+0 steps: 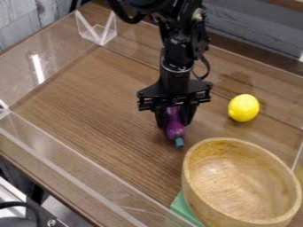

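Observation:
My black gripper (174, 105) reaches down from the top middle onto a purple object with a teal tip (176, 130), which lies on the wooden surface. The fingers are closed in around it, covering its upper part.
A large tan bowl (236, 191) fills the lower right, on something green. A yellow lemon-like object (243, 108) sits to the right of my gripper. A clear plastic item (98, 27) is at the back left. The left of the wooden surface (83, 115) is clear.

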